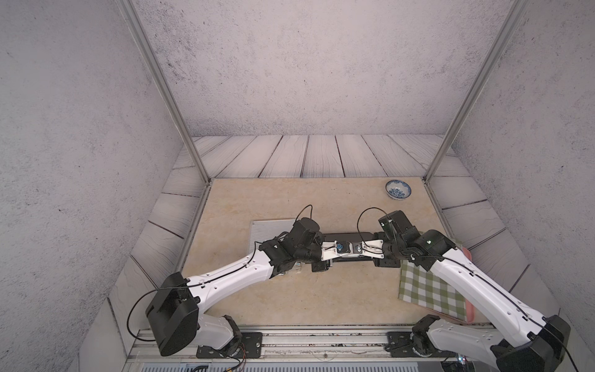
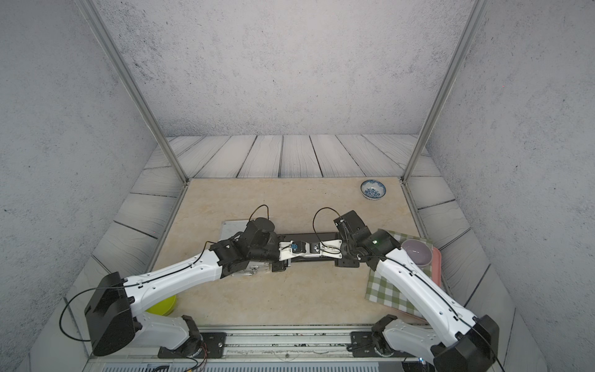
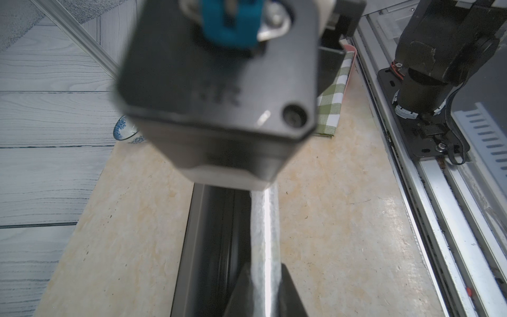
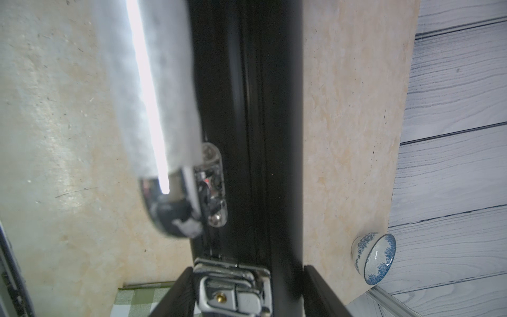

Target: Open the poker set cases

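A long black case lies across the middle of the table beneath both grippers. In the left wrist view my left gripper is shut on the case's pale silver handle. In the right wrist view the handle runs along the case's side, near a metal hinge fitting. My right gripper is part open over a metal latch, one finger either side; whether it touches the latch I cannot tell. Much of the case is hidden by the grippers.
A blue-patterned bowl stands at the back right. A grey ribbed mat lies at left. A checked cloth and pink tray lie at right, with a purple bowl. The table's front middle and back are otherwise clear.
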